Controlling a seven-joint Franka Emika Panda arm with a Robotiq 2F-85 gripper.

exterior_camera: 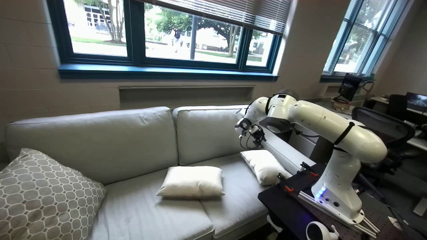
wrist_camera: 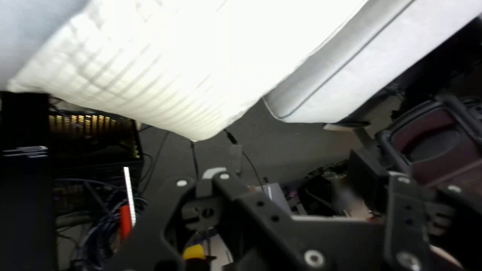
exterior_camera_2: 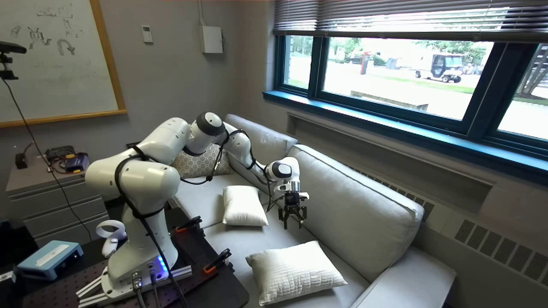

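My gripper (exterior_camera_2: 293,225) hangs in the air above the sofa seat, its fingers apart and empty. Close to the armrest lies a white quilted pillow (exterior_camera: 265,166); in exterior view 2 this pillow (exterior_camera_2: 298,272) is just below and in front of the gripper. From the wrist, the same pillow (wrist_camera: 189,67) fills the upper part of the picture, clear of the fingers (wrist_camera: 253,207). A second white pillow (exterior_camera: 192,181) rests mid-sofa, and a grey patterned pillow (exterior_camera: 48,196) leans at the far left end.
The grey sofa's backrest (exterior_camera_2: 354,200) stands close beside the gripper, and its armrest (exterior_camera: 282,150) bounds the seat. The black table (exterior_camera: 280,200) carrying the arm's base adjoins the sofa, with clamps (exterior_camera: 285,184) along its edge. Bare seat lies between the two white pillows.
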